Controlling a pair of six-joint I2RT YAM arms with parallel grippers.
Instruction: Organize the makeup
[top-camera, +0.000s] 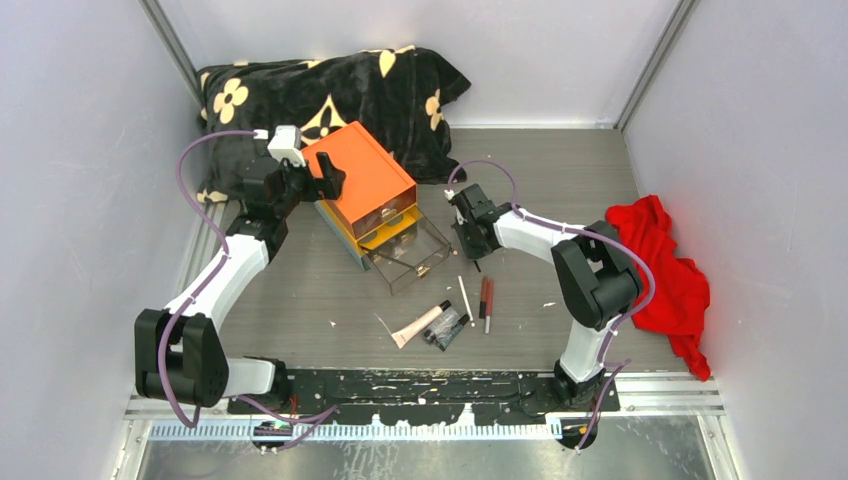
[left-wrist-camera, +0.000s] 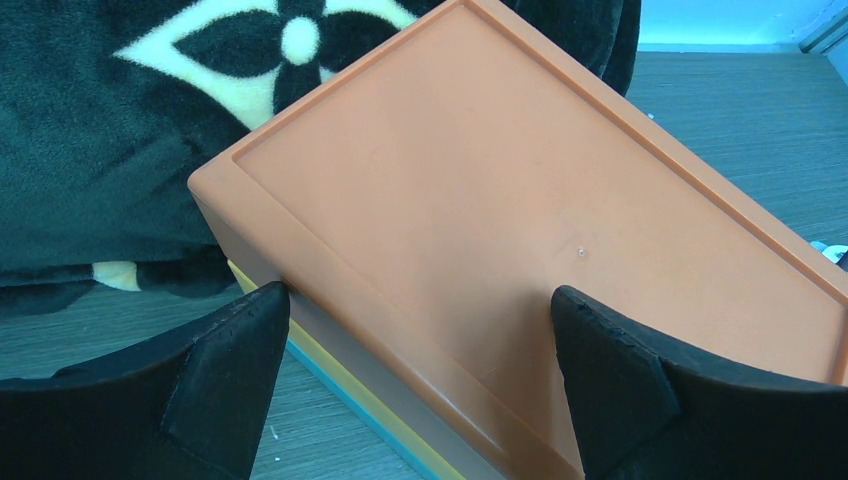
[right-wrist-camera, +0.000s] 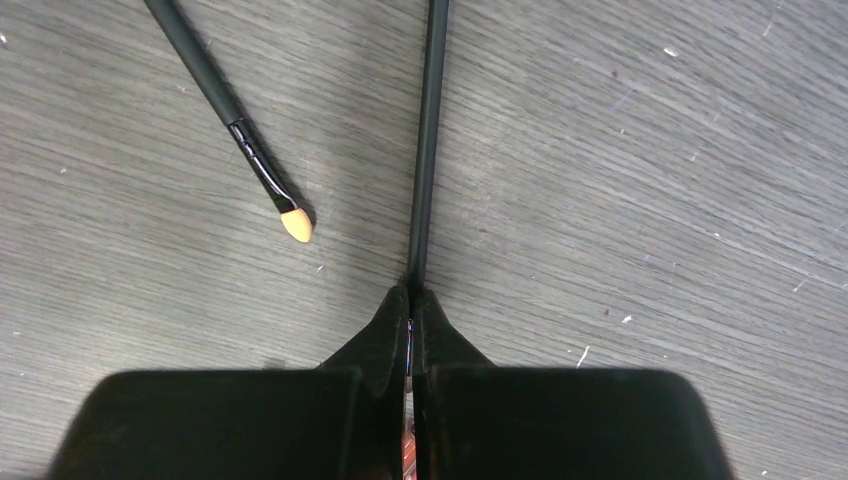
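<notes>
An orange-topped organizer (top-camera: 355, 170) stands tilted in plan at the centre back, its clear drawer (top-camera: 410, 262) pulled out. My left gripper is open over the orange top, its fingers apart. My right gripper is shut on a thin dark brush (right-wrist-camera: 430, 110) just above the floor. A second brush (right-wrist-camera: 260, 165) with a peach sponge tip lies beside it. Below the drawer in the top view lie a beige tube (top-camera: 415, 328), dark tubes (top-camera: 452, 332), a white stick (top-camera: 466, 298) and red-brown sticks (top-camera: 488, 300).
A black flowered blanket (top-camera: 260, 100) lies along the back left. A red cloth (top-camera: 655, 250) is heaped at the right. The floor at back right is clear.
</notes>
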